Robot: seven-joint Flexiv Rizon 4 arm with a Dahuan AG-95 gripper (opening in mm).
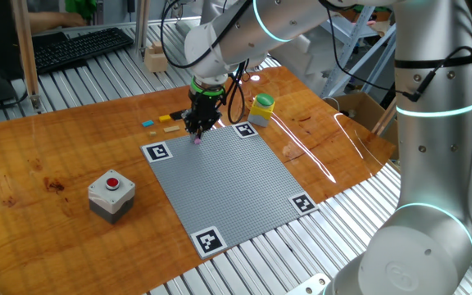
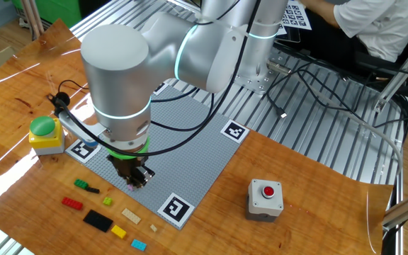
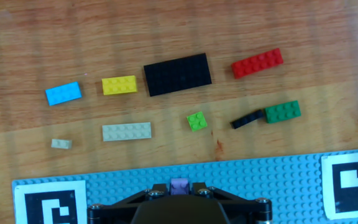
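A small purple brick [image 3: 179, 186] sits between the fingertips of my gripper, which is shut on it. In exterior view 1 the gripper [image 1: 197, 136] is at the far edge of the grey baseplate [image 1: 228, 180], between its two far corner markers. The brick shows there as a pink spot [image 1: 197, 141] low at the fingertips. Exterior view 2 has the gripper [image 2: 134, 184] over the same edge of the plate. Whether the brick touches the studs cannot be told. Across the plate, the visible studs are bare.
Loose bricks lie on the wood beyond the plate: blue [image 3: 63, 94], yellow [image 3: 119, 85], black [image 3: 178, 74], red [image 3: 257, 63], dark green [image 3: 283, 112], lime [image 3: 197, 121] and beige [image 3: 127, 132]. A red-button box [image 1: 111, 195] and a green-button box [image 1: 261, 109] flank the plate.
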